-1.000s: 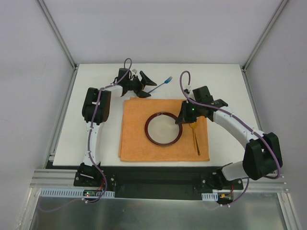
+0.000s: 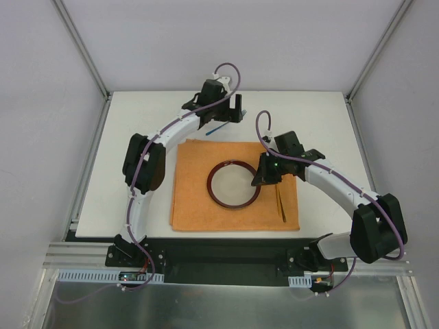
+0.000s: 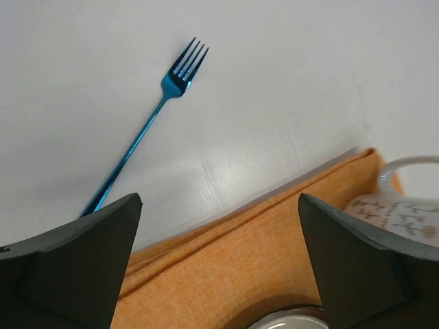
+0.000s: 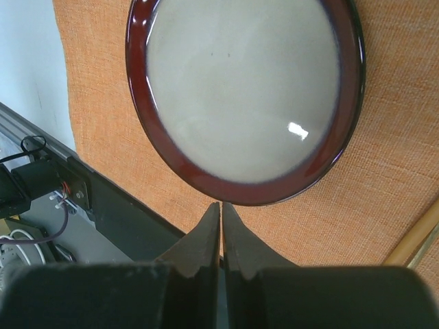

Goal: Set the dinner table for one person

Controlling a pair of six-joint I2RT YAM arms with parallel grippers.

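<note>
A blue fork (image 2: 218, 128) lies slantwise on the white table, behind the orange placemat; its tines show clearly in the left wrist view (image 3: 185, 68). Over its tine end, my left gripper (image 2: 236, 109) stands open and empty. On the placemat (image 2: 192, 209) rests a cream plate with a dark red-brown rim (image 2: 211, 195). My right gripper is shut at the plate's edge, nothing showing between its fingers; touching or apart, I cannot tell. Right of the plate lies a gold utensil (image 2: 282, 211), its upper part hidden by my right gripper.
A white patterned mug (image 3: 394, 216) with a pale handle shows beside the placemat in the left wrist view, partly behind a finger. A round shiny edge (image 3: 291, 319) at the bottom there is mostly cut off. Bare table (image 2: 130, 110) lies at the back left.
My left gripper has moved right, from left of the fork to over its tine end. My right gripper has shifted slightly toward the front. Fork and plate lie where they were.
</note>
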